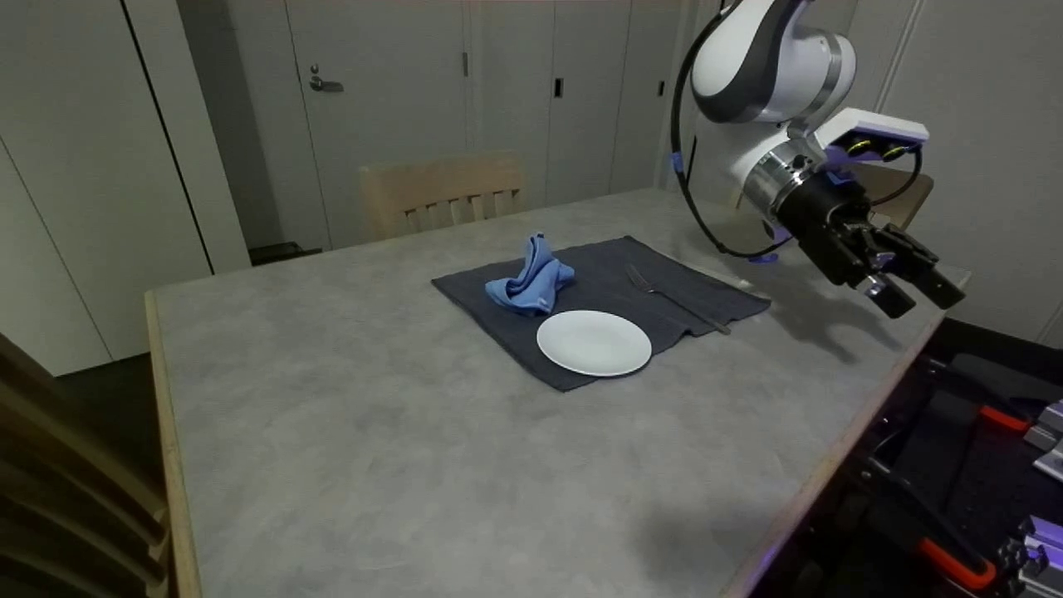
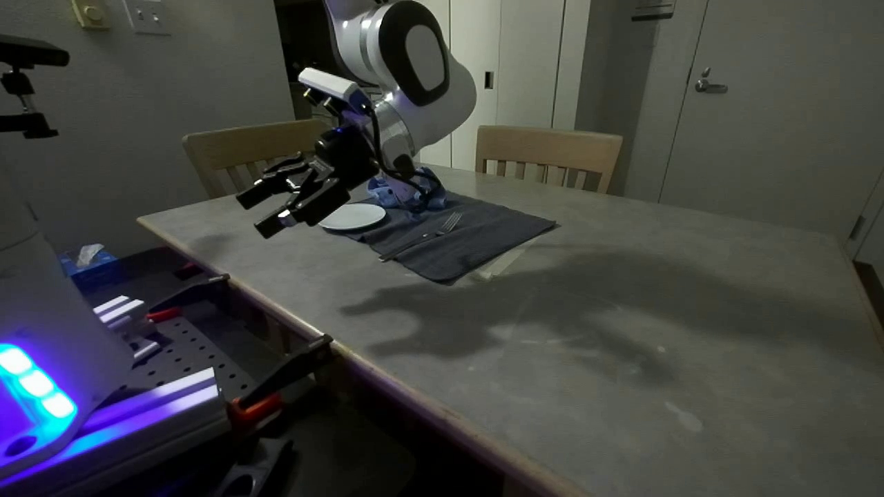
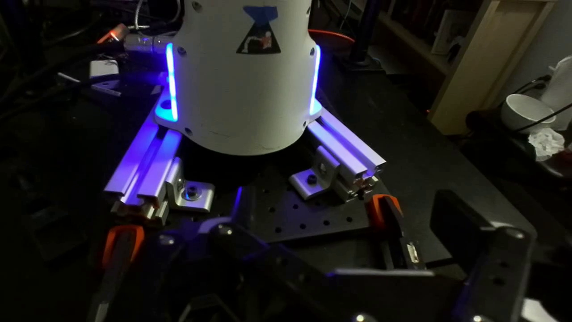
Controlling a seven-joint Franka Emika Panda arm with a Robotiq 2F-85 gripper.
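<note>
On the dark grey placemat [image 1: 688, 274] lie a white plate [image 1: 595, 344], a fork [image 1: 678, 301] and a crumpled blue cloth [image 1: 533, 284]. The plate sits at the mat's front corner, the cloth behind it, the fork toward the mat's right side. My gripper [image 1: 914, 292] hangs above the table's right end, clear of all these things. Its fingers stand apart with nothing between them, as exterior view 2 also shows for the gripper [image 2: 259, 212]. In the wrist view the fingers point toward the robot's white base [image 3: 246, 91]; none of the tableware appears there.
The grey tabletop [image 1: 379, 438] is bare to the left and in front of the mat. Clamps with orange parts [image 1: 957, 563] grip beside the table's right edge. Wooden chairs [image 2: 547, 149] stand behind the table.
</note>
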